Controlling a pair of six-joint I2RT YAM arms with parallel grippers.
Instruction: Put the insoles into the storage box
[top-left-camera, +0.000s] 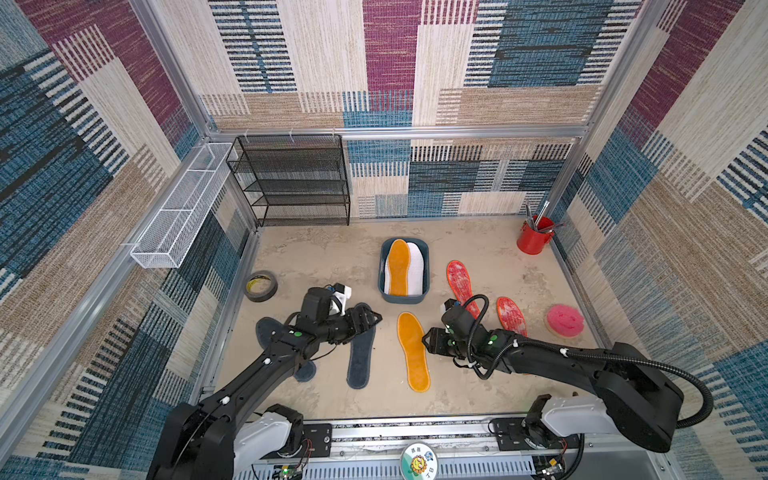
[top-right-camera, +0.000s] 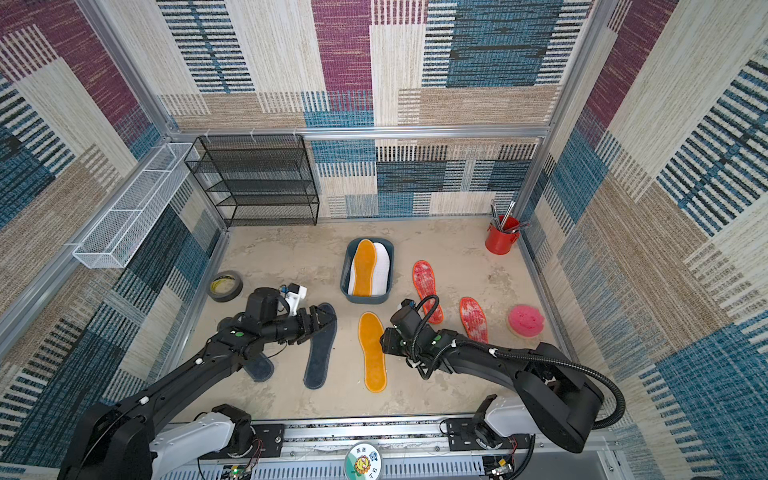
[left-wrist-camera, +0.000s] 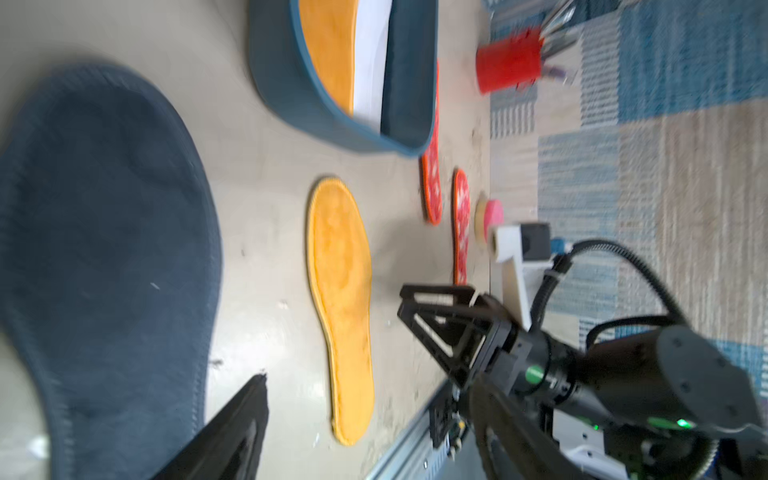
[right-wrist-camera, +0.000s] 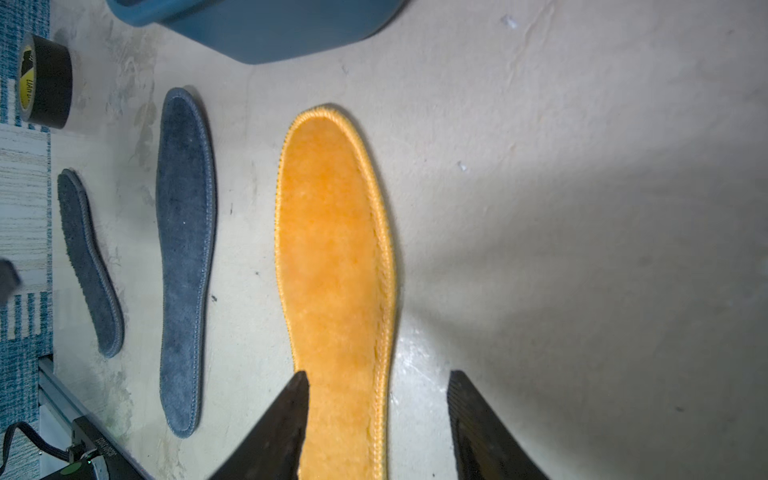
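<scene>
The storage box (top-left-camera: 404, 296) holds an orange insole (top-left-camera: 397, 268) and a white insole (top-left-camera: 415, 276). On the table in front of it lies another orange insole (right-wrist-camera: 332, 240); my right gripper hovers open over its right edge, nothing held. My left gripper is open above the table near a dark grey insole (left-wrist-camera: 108, 264), which lies left of the orange one. A second dark insole (right-wrist-camera: 88, 264) lies farther left, partly behind my left arm in the top views. Two red insoles (top-left-camera: 457, 280) lie right of the box.
A tape roll (top-left-camera: 260, 288) is on the left, a pink round pad (top-left-camera: 565, 320) and red cup of tools (top-left-camera: 532, 240) on the right. A black wire rack (top-left-camera: 288, 184) stands at the back; a white basket (top-left-camera: 160, 232) hangs on the left wall.
</scene>
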